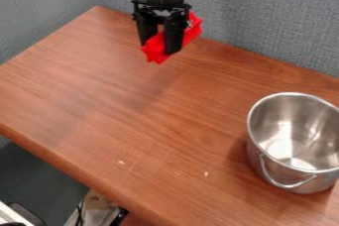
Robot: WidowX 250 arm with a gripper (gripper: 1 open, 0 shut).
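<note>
My black gripper [162,30] hangs at the upper middle of the camera view, shut on a bright red object [155,50] that sticks out on both sides of the fingers, raised over the back of the wooden table. A steel pot [294,141] with a wire handle stands at the right of the table.
The wooden table [119,121] is clear across its left and middle. Grey padded walls [265,22] border it at the back and left. Some cables and white parts show past the front-left edge.
</note>
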